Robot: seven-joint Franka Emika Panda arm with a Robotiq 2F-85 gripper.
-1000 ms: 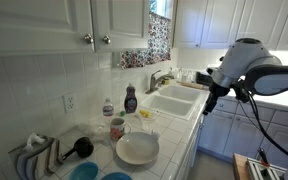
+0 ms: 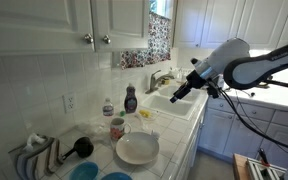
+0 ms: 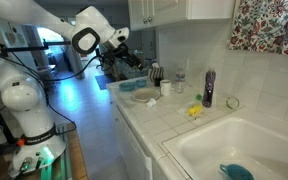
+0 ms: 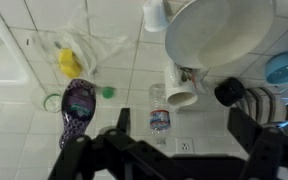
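High over the counter, away from every object, my gripper (image 2: 179, 91) stands open with nothing between its fingers. In the wrist view its two dark fingers (image 4: 116, 130) show at the lower edge, spread apart. Below it on the tiled counter lie a large white bowl (image 4: 219, 30), a white mug (image 4: 180, 88), a clear bottle with a red label (image 4: 159, 115), and a dark bottle (image 4: 77, 108). A yellow item (image 4: 69, 64) rests near a crumpled clear plastic bag (image 4: 96, 45).
Blue bowls (image 2: 85, 171) sit near the counter's front. A toaster-like rack (image 2: 31, 158) and a black-handled item (image 2: 81, 148) stand along the wall. The white sink (image 2: 174, 101) holds a teal object (image 3: 236, 172). Cabinets (image 2: 121, 22) hang above the counter.
My arm has risen and swung left, from beside the lower cabinets to above the sink side of the counter. The objects on the counter have stayed in place.
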